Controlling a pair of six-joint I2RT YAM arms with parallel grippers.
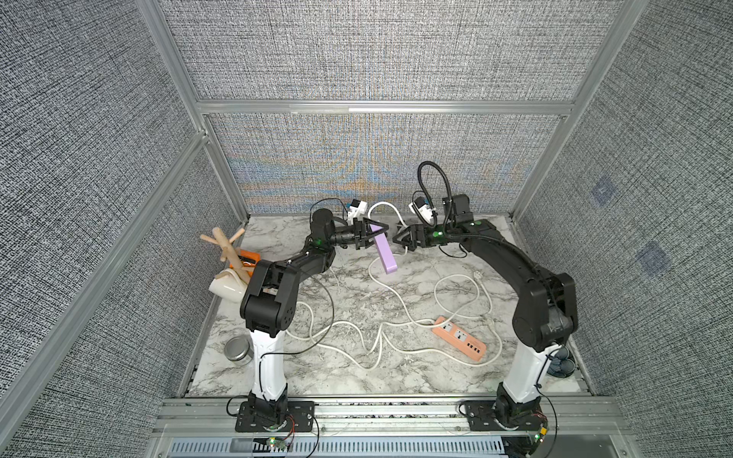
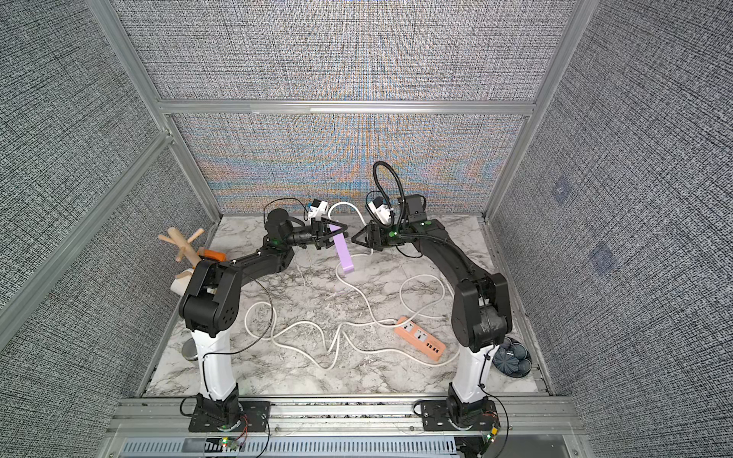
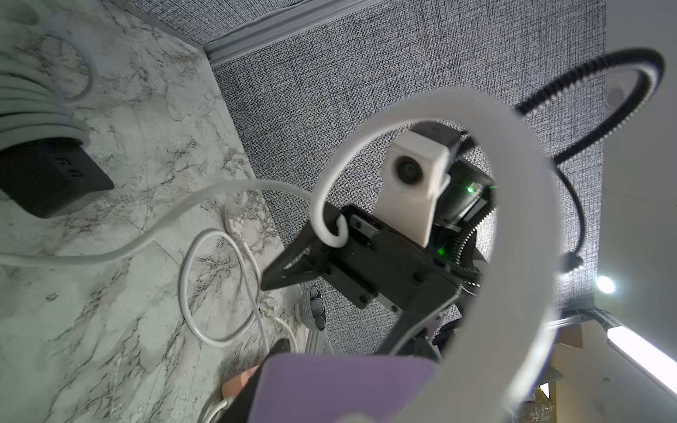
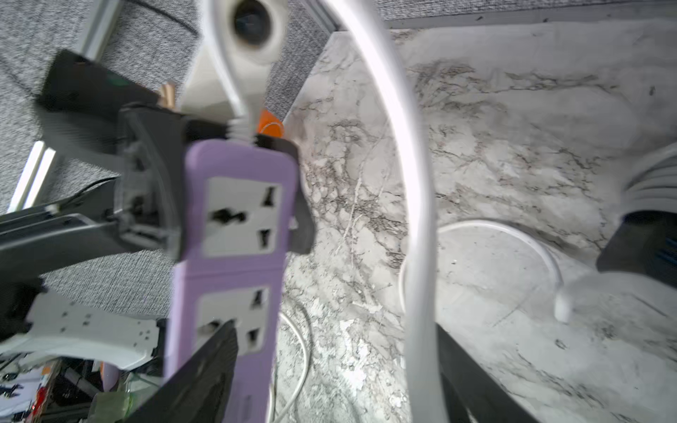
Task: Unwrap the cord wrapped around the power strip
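A lilac power strip (image 1: 385, 255) hangs upright in my left gripper (image 1: 375, 229), which is shut on it near the cord end. Its white cord rises from the top and arches in a large loop, seen close in the left wrist view. My right gripper (image 1: 399, 235) stands just right of the strip, its fingers apart; the cord crosses between them in the right wrist view, blurred, and I cannot tell that it is held.
A salmon power strip (image 1: 458, 339) and loose white cords lie at front right. A dark block wound with cord (image 3: 56, 176) lies at the back. Wooden items (image 1: 229, 244) stand at left, a dark holder (image 2: 511, 356) at front right.
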